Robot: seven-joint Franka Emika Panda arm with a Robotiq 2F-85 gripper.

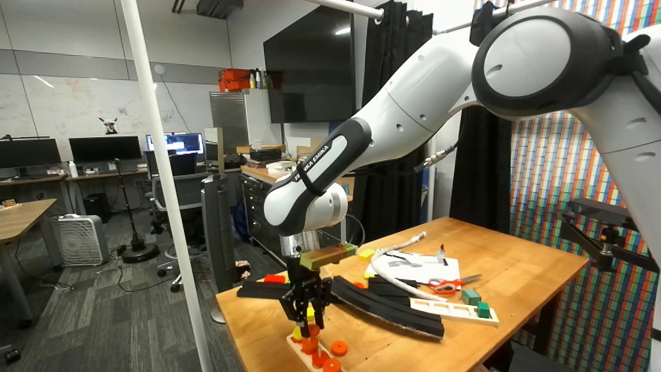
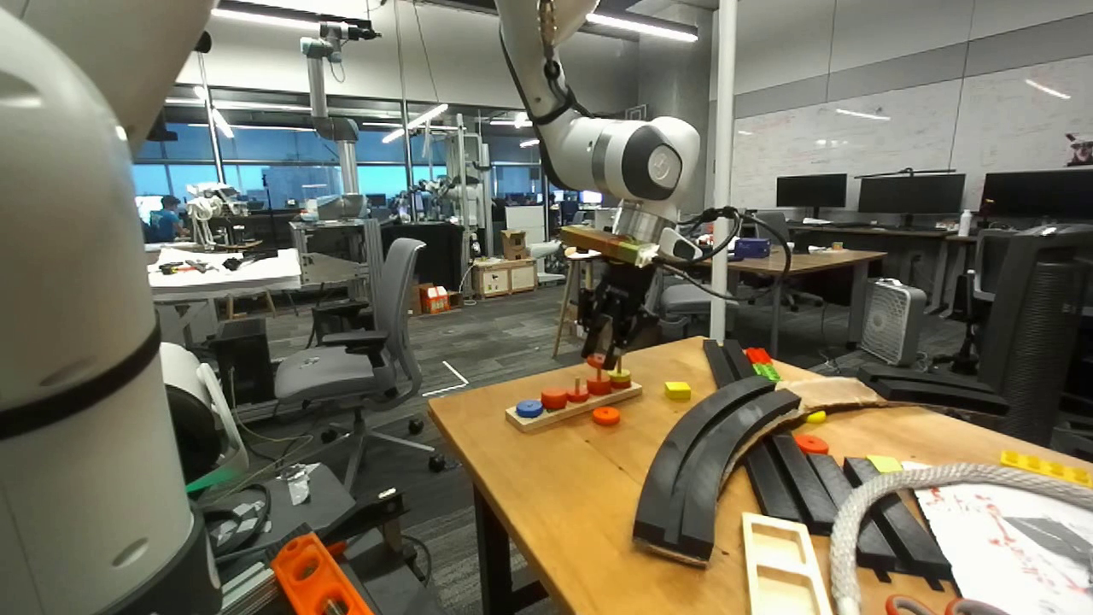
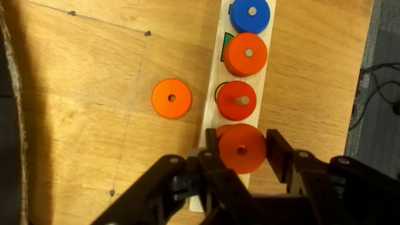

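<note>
An orange ring point(image 3: 248, 157) is pinched between the fingers of my gripper, its centre hole facing the wrist camera. In exterior view 2 this ring point(image 2: 596, 360) hangs just above the peg board point(image 2: 525, 422), over its yellow-end half. Blue point(image 3: 250, 15), orange point(image 3: 245, 55) and red point(image 3: 237, 101) discs sit on pegs in a row; the red one's peg stands well proud. Another orange disc point(image 2: 599, 384) lies below the held ring, with a yellow disc point(image 2: 621, 378) at the end. Whether the held ring touches a peg cannot be seen.
A loose orange ring point(image 3: 171, 98) lies flat beside the board. Black curved track point(image 2: 707, 451) takes up the table nearby, with a yellow block point(image 2: 677, 390) between. Scissors point(image 1: 444, 285), white rope point(image 1: 396, 279) and a wooden tray point(image 1: 455, 311) are farther off.
</note>
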